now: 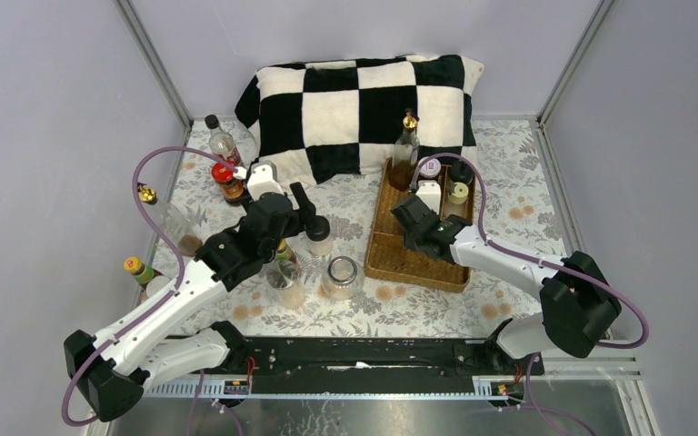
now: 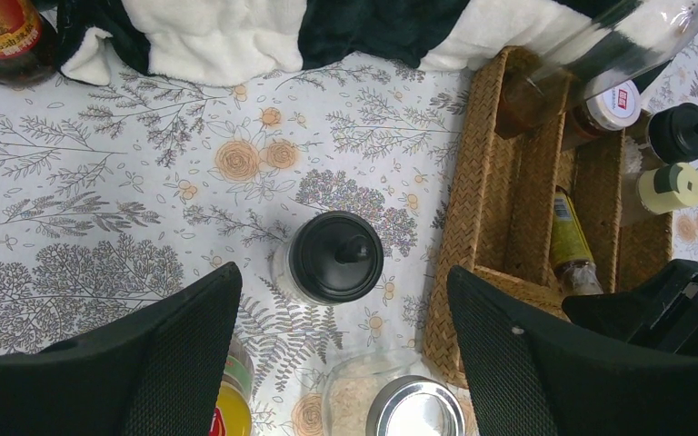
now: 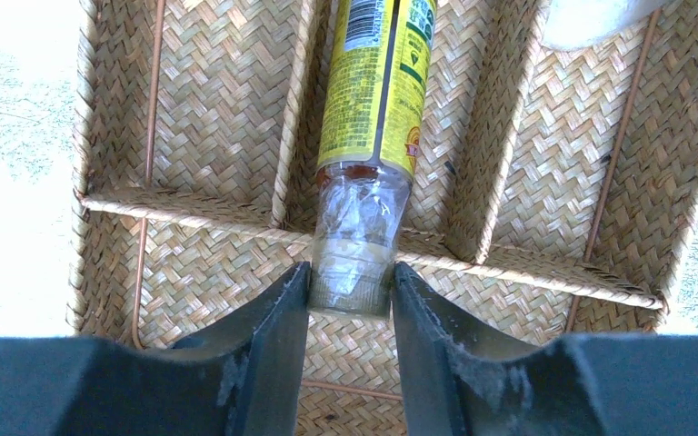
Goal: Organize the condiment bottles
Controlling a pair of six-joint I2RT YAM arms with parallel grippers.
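Note:
In the left wrist view, my left gripper stands open above the black-lidded jar [image 2: 334, 259], with nothing between its fingers. My right gripper has its fingertips against both sides of the clear end of a yellow-labelled bottle [image 3: 373, 91]. That bottle lies lengthwise in the middle compartment of the woven tray [image 1: 415, 277], its clear end reaching over the cross divider. A gold-topped bottle [image 1: 405, 150], a white-lidded jar [image 2: 614, 104], a cream-lidded jar [image 2: 669, 188] and a black-lidded container [image 2: 682, 133] stand in the tray's far part.
On the left are a red-lidded jar [image 1: 229, 182], a dark-capped bottle [image 1: 222, 143], another gold-topped bottle [image 1: 177, 227] and a yellow-capped bottle [image 1: 139, 271]. A glass jar [image 1: 342, 278] stands left of the tray. A checkered cushion [image 1: 354, 113] borders the back; the tray's near compartment is empty.

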